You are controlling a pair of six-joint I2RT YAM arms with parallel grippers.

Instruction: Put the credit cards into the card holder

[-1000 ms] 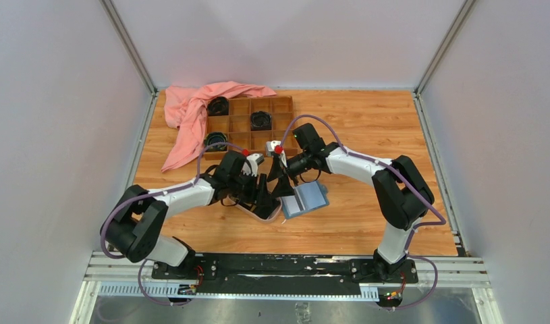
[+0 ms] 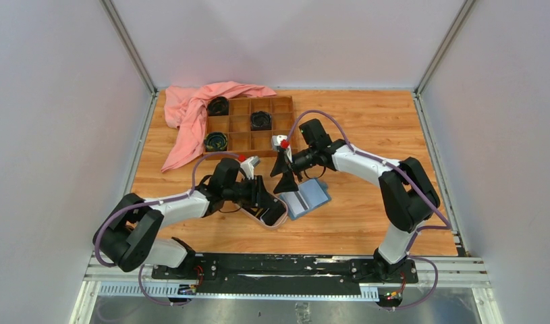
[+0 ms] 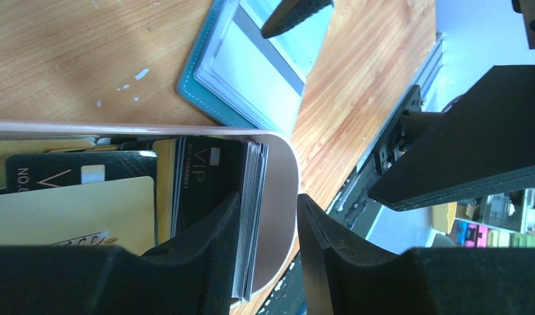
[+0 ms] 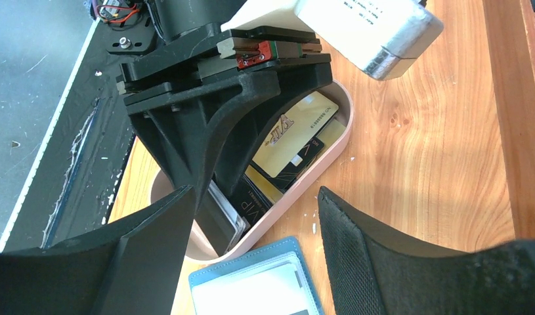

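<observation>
Credit cards, black point(image 3: 215, 164) and gold point(image 3: 74, 216), fill a pale oval container point(image 3: 282, 177). Over its right end is my left gripper, fingers parted. One finger point(image 3: 212, 243) is against the black cards, while the other finger point(image 3: 317, 243) stands apart beyond the upright white card edges point(image 3: 253, 203). The light blue card holder point(image 2: 315, 194) lies open on the table, right of the container; pale inserts show under its clear pockets in the left wrist view. Above the holder's far side, my right gripper is open and empty.
A wooden compartment tray point(image 2: 250, 140) holding several round black items stands at the back. Beside it lies a pink cloth point(image 2: 189, 128). The table's right side point(image 2: 387, 216) is clear. Both grippers are close together.
The container has shifted slightly right and toward the front, and the card holder has moved a little right. My right gripper has drifted right; the left arm's wrist has moved slightly left.
</observation>
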